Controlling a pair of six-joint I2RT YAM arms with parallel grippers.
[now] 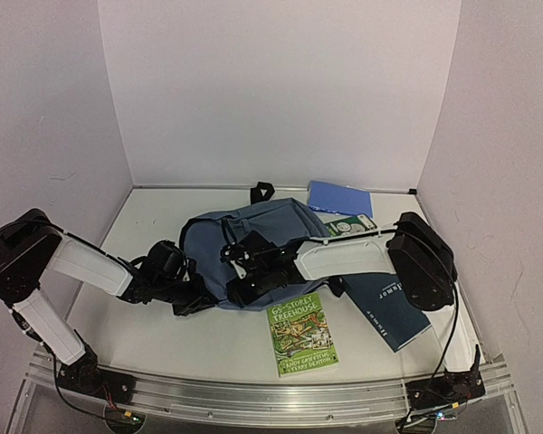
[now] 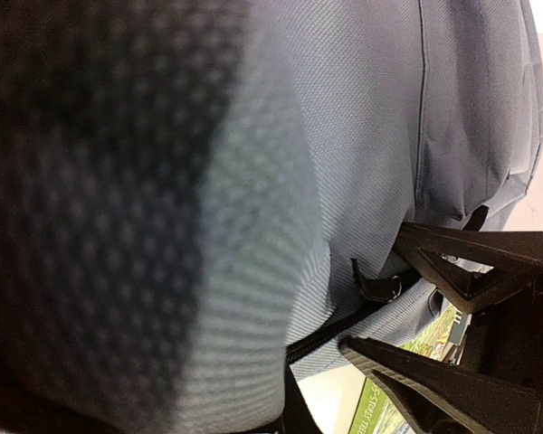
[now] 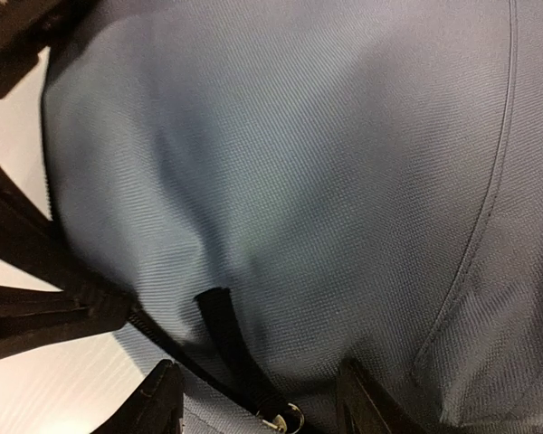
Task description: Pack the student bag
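The blue-grey bag (image 1: 208, 244) lies on the table, partly covered by both arms. At its front edge, on the left, my left gripper (image 1: 199, 306) is shut on the edge along the zip. In the right wrist view the left gripper's fingers (image 3: 100, 303) meet at the zip; in the left wrist view close fabric hides them. My right gripper (image 1: 235, 294) is over the zip, close by on the right. Its fingers (image 3: 154, 402) stand apart, with the black zip pull (image 3: 240, 357) between them but not clamped. The same pull (image 2: 377, 287) shows between those fingers in the left wrist view.
A green treehouse book (image 1: 303, 334) lies just in front of the bag. To the right is a dark blue book (image 1: 385, 303), partly under my right arm. A green-and-white book (image 1: 351, 226) and a blue folder (image 1: 339, 199) lie behind. The front left table is clear.
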